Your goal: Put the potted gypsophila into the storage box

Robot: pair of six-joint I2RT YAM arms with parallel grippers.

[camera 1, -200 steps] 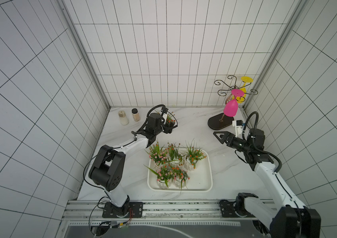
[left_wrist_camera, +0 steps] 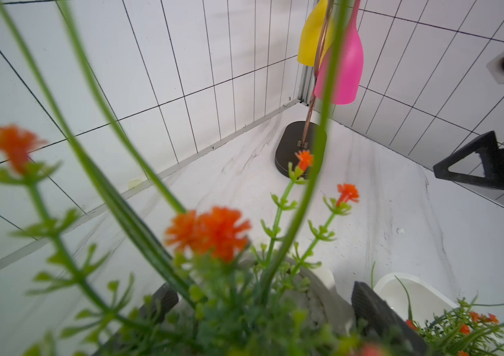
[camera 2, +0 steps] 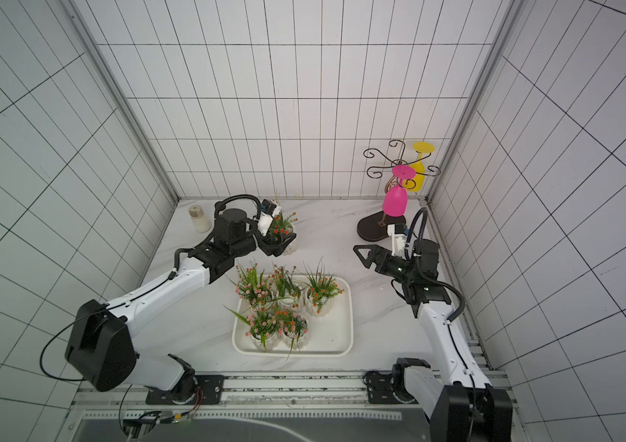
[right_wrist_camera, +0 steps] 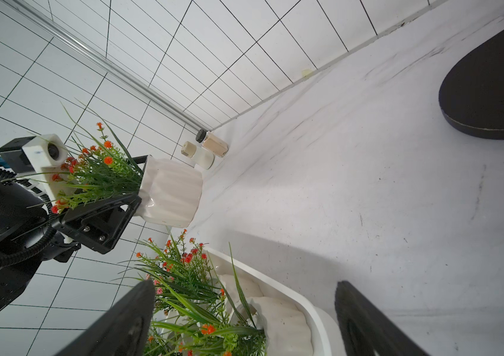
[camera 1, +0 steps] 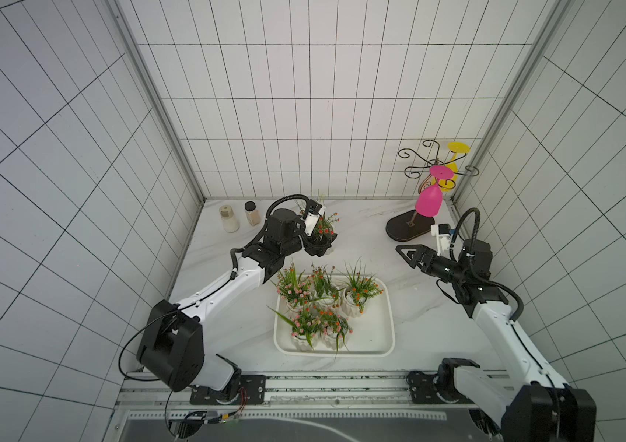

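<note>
A white ribbed pot with green leaves and orange-red flowers is held in my left gripper above the table, behind the white storage box. Several similar potted flowers stand in that box, crowded toward its left and back, with some bare floor at its right. My right gripper stands open and empty to the right, above the table near the dark base of the cup stand.
A stand with pink and yellow cups on a dark base stands at back right. Two small shakers are at back left. The table's middle behind the box and its right front are clear.
My left arm has swung forward and right, carrying the potted flowers slightly rightward and toward the box. The right arm and the box have not moved.
</note>
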